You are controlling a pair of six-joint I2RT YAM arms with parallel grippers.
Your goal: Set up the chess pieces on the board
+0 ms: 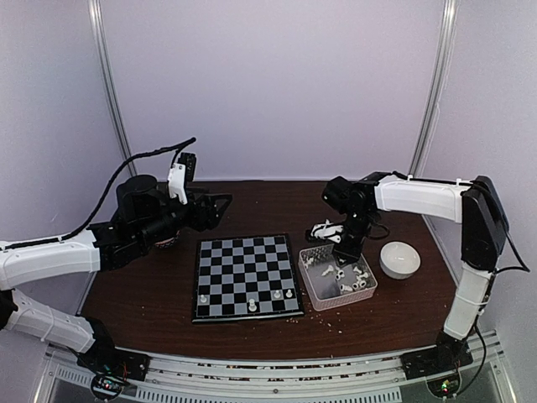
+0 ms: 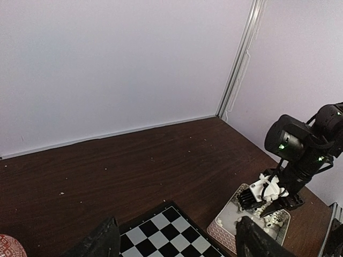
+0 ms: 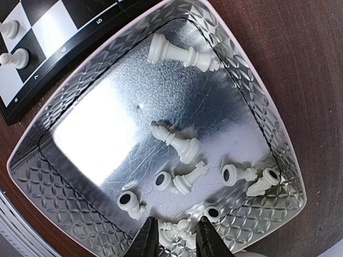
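The checkered board (image 1: pixel 244 262) has a few white pieces along its near rows, including a pawn (image 3: pixel 20 58) by the corner nearest the plastic box (image 1: pixel 320 298). More white pieces lie loose in the box, among them a king (image 3: pixel 179 56) and a bishop (image 3: pixel 177 144). My right gripper hangs over the box's pile end, fingers apart; whether a piece is between them or merely beneath is unclear. My left gripper is raised left of and above the board, open and empty.
A white bowl (image 1: pixel 399 259) stands right of the box. A red patterned object (image 2: pixel 9 247) sits at the left, partly hidden by the left arm in the top view. The back of the table is clear.
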